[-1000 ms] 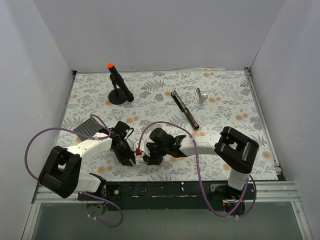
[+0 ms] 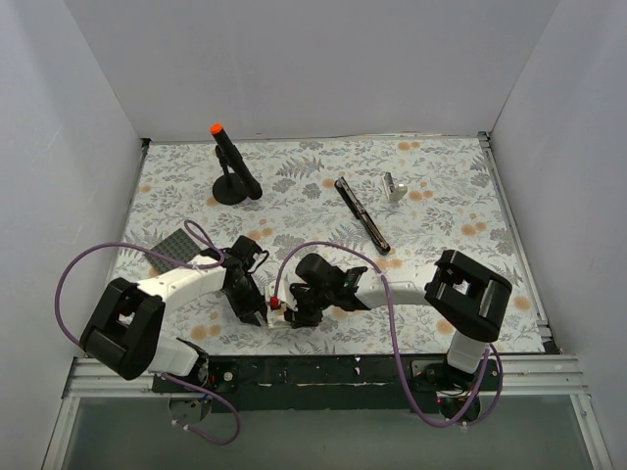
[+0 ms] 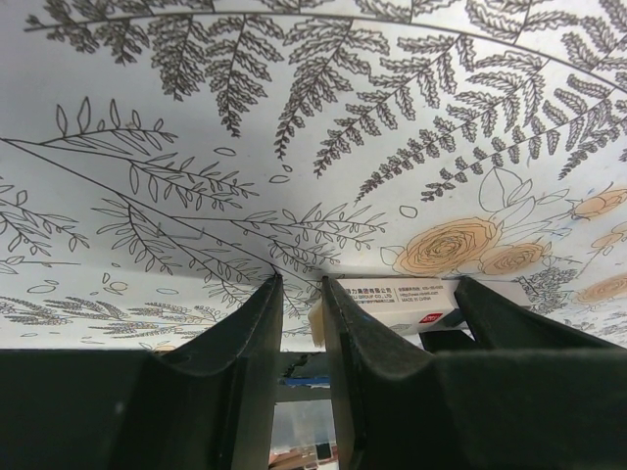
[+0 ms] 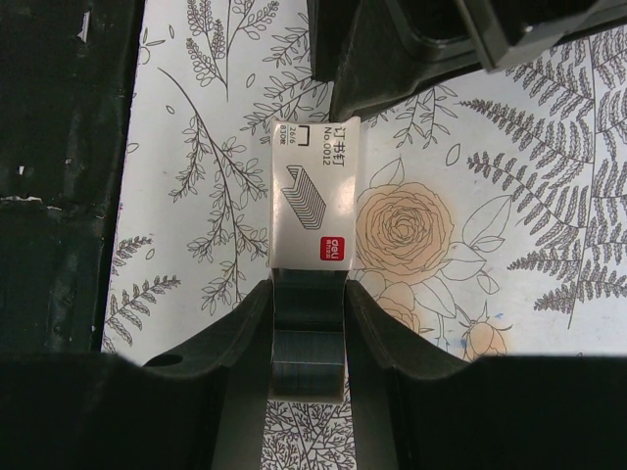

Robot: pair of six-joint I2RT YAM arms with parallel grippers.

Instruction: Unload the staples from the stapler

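A white staple box (image 4: 312,191) labelled No.0012 lies along the grip of my right gripper, which is shut on it near the table's front. My left gripper is beside the box's end, its fingertips close together; a pale edge of the box (image 3: 392,299) shows just right of them, and I cannot tell whether anything is between them. The long black stapler (image 2: 361,213) lies at the back right in the top view, apart from both grippers.
A small white-and-grey object (image 2: 394,188) sits right of the stapler. A black stand with an orange-tipped cylinder (image 2: 235,166) is at back left, a dark grey pad (image 2: 171,245) at left. The back centre is clear.
Both arms have shifted very slightly in the top view over the last second; nothing else has visibly changed.
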